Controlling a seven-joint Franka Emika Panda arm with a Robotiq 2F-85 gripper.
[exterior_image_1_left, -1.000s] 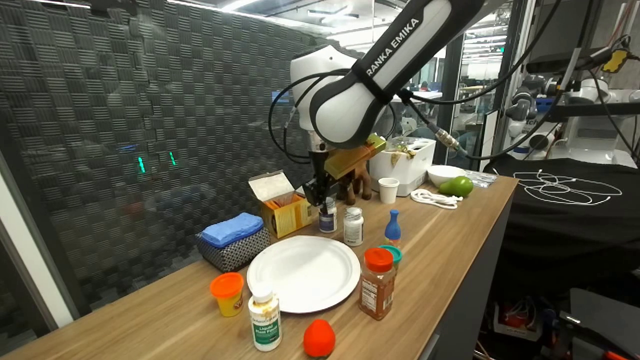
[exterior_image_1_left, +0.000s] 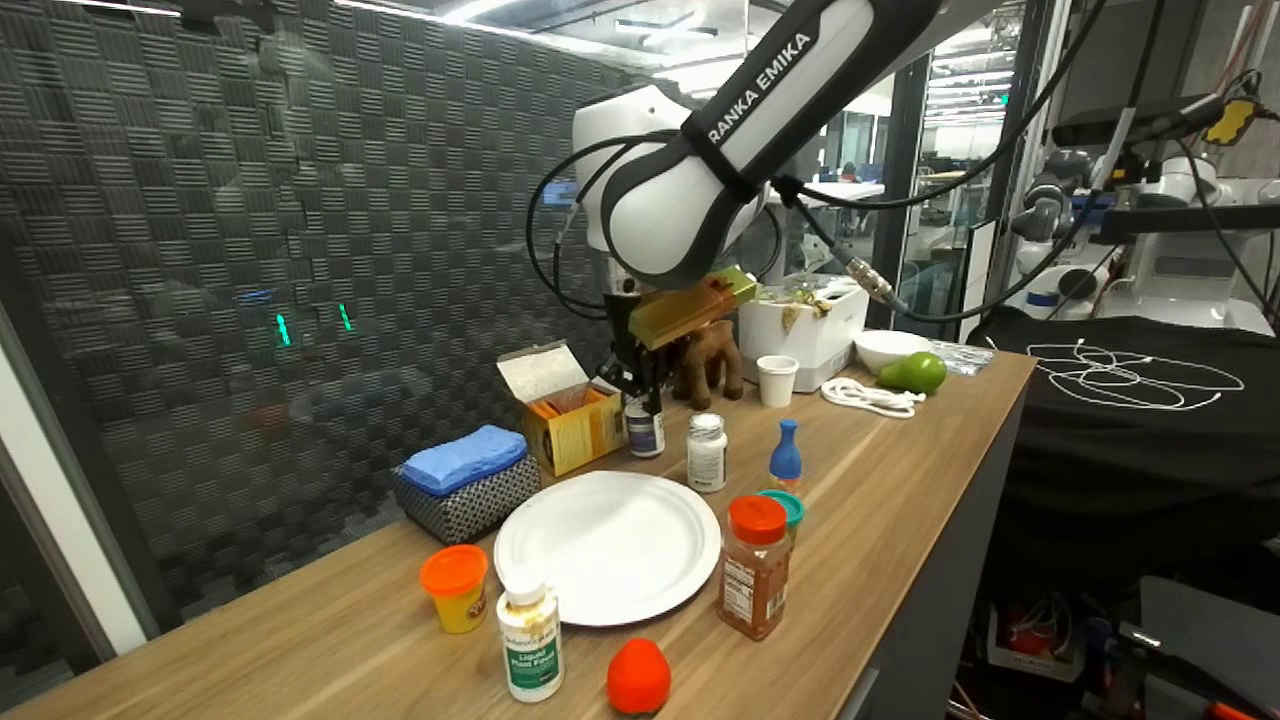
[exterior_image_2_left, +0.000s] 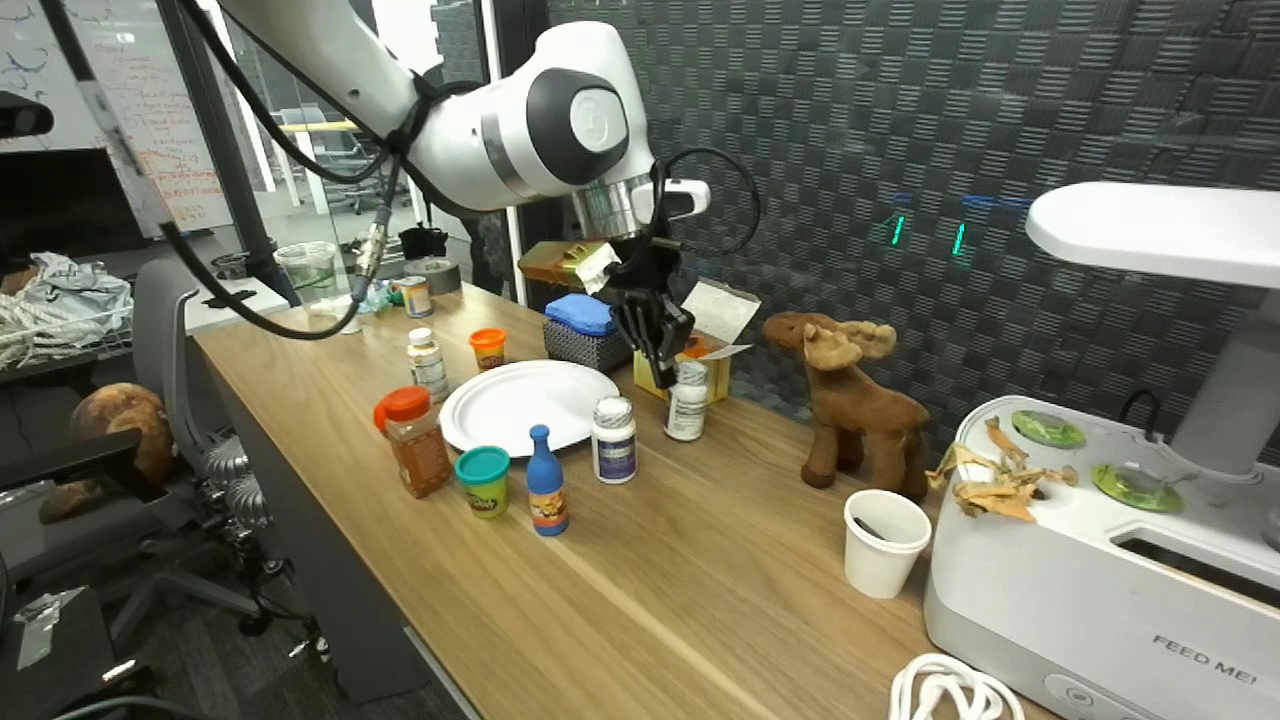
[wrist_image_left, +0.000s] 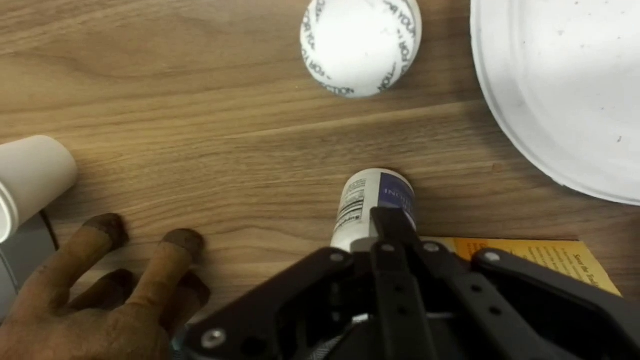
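A white bottle with a purple-blue label (wrist_image_left: 358, 204) stands upright beside the yellow box. My gripper is shut over it, the fingers pressed together with nothing between them. The fingers hide this bottle's cap in the wrist view, while its lower body shows beyond the tips. In exterior view 2 the gripper (exterior_image_2_left: 665, 374) hangs right at the upper part of the bottle (exterior_image_2_left: 687, 408), which is outside the fingers; whether they touch, I cannot tell. A second white bottle (exterior_image_2_left: 614, 446) stands apart, nearer the table's middle.
A white plate (exterior_image_1_left: 608, 546) lies close by. The yellow box (exterior_image_1_left: 584, 438) with a raised flap and the brown plush moose (exterior_image_2_left: 858, 408) flank the gripper. A blue squeeze bottle (exterior_image_2_left: 545, 486), teal-lidded tub (exterior_image_2_left: 483, 482) and paper cup (exterior_image_2_left: 882, 552) stand farther off.
My gripper closed at the top of the white bottle with the purple-blue label but didn't catch it. The bottle shifted slightly toward the yellow box, and the arm moved a little the same way.
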